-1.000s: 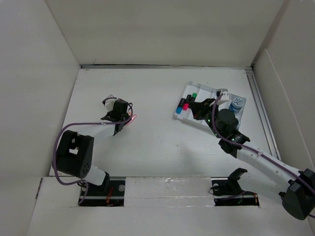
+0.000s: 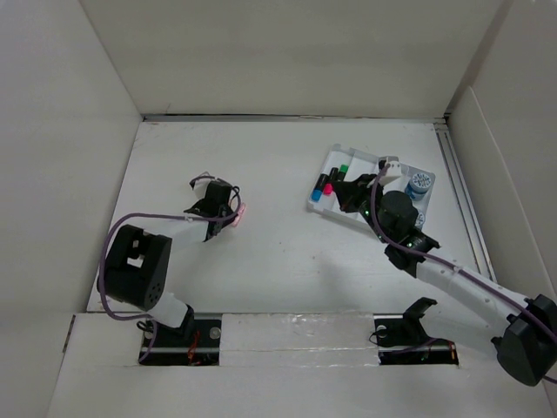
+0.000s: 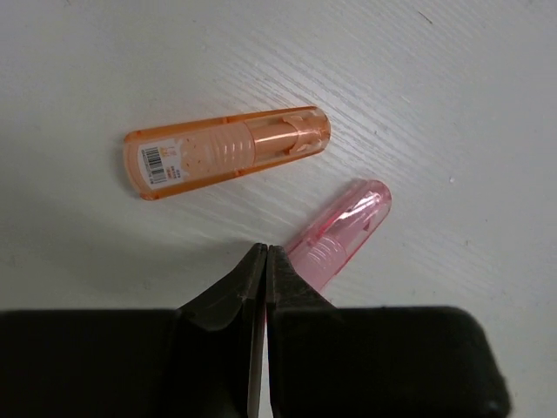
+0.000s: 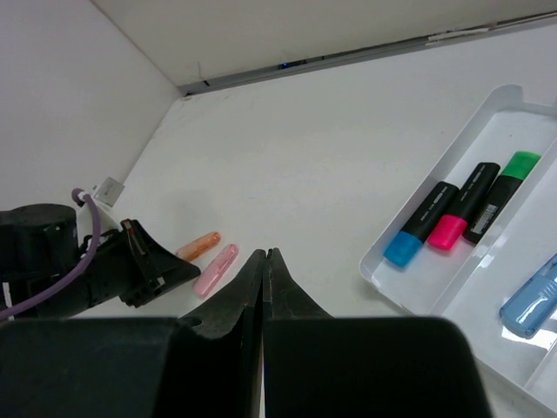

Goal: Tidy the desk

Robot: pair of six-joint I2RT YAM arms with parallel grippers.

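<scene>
An orange translucent capped tube (image 3: 231,150) with a barcode label lies on the white desk in the left wrist view. A pink tube (image 3: 345,228) lies slanted near it, its lower part hidden behind my left gripper. That gripper's tips meet with nothing between them. Both the pink tube (image 4: 216,271) and the orange tube (image 4: 198,246) also show beside the left arm in the right wrist view. My right gripper is shut and empty, with a white divided tray (image 4: 402,294) to its right.
The tray holds a blue-capped marker (image 4: 421,225), a pink-capped marker (image 4: 464,207), a green-capped marker (image 4: 502,197) and a blue item (image 4: 531,300). A round white-and-blue container (image 2: 419,185) stands at its right side. The desk between tubes and tray is clear.
The left gripper has gone from open around the pink tube to shut. The pink tube has turned, its angle to the orange one now wider. The right arm has barely moved.
</scene>
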